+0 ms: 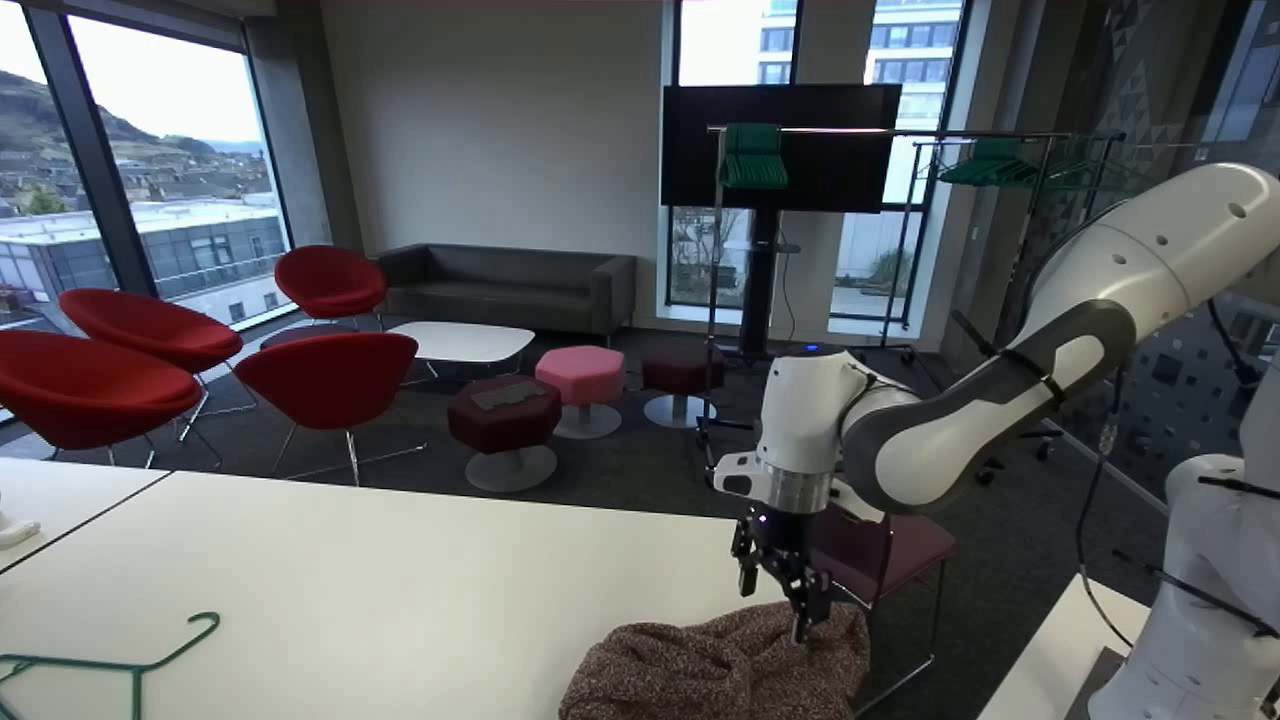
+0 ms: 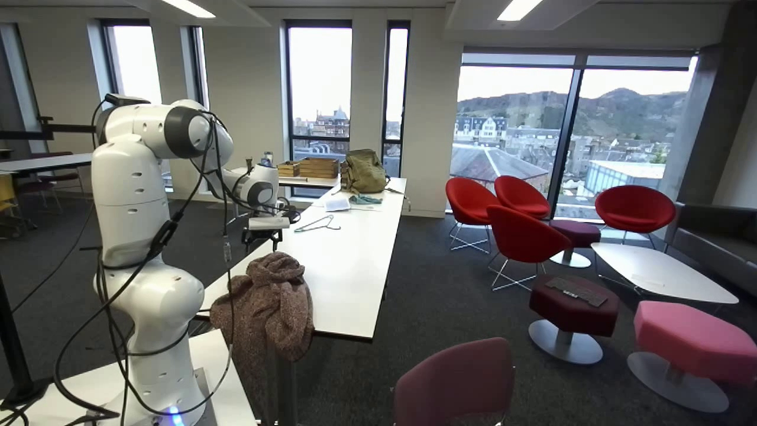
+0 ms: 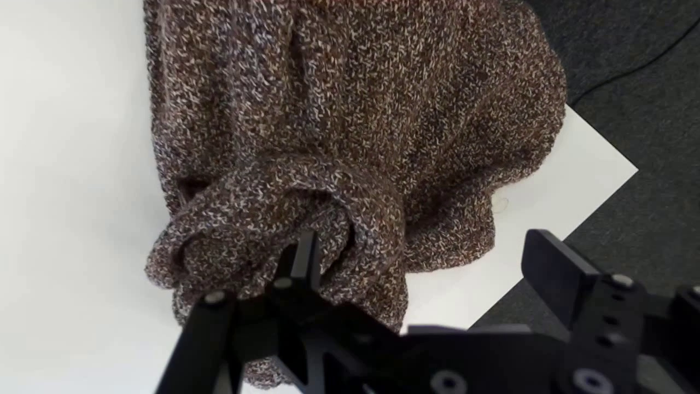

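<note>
A brown speckled knitted garment (image 1: pixel 708 666) lies bunched at the near corner of the white table, part of it hanging over the edge in exterior view 2 (image 2: pixel 262 305). My gripper (image 1: pixel 774 606) points down over the garment's far side, fingers apart. In the wrist view the gripper stands open, one finger (image 3: pixel 305 259) in front of the garment's folds (image 3: pixel 275 216) and the other finger (image 3: pixel 558 276) beyond its edge. Whether a fingertip touches the knit cannot be told. A green hanger (image 1: pixel 138 666) rests on the table to the left in exterior view 1.
The white table (image 1: pixel 360 564) has a broad clear middle. A purple chair (image 1: pixel 894 558) stands close behind the gripper in exterior view 1. At the table's far end sits a green-brown backpack (image 2: pixel 362 171). More green hangers (image 1: pixel 753 156) hang on a metal rack.
</note>
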